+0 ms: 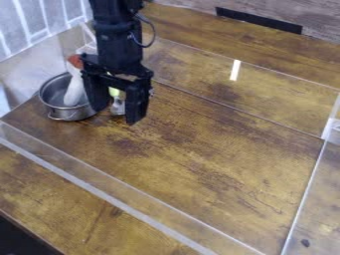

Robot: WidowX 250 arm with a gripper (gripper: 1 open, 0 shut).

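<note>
My black gripper hangs over the left part of the wooden table, open, with its two fingers apart. Behind it on the left stands a metal pot, with a white object and a reddish piece at its top. A pale yellow-green item with a light lower part is partly hidden behind the gripper, so its full shape cannot be seen.
The bare wooden table is free across the middle and right. Clear edging runs along the left front and right side. A dark slot sits in the back at the top right.
</note>
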